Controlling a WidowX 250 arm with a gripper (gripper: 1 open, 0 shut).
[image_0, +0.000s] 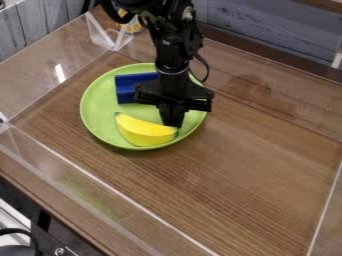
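Observation:
My black gripper (174, 106) is down in the green plate (100, 108), over its right part, with the fingertips low behind the yellow banana (142, 130). It looks shut; nothing shows between its fingers, though the tips are partly hidden. A blue block (131, 82) lies at the back left of the plate, partly behind the gripper.
A yellow can (102, 30) stands at the back left, mostly behind the arm. The wooden table (254, 170) is clear to the right and in front. A wall borders the back.

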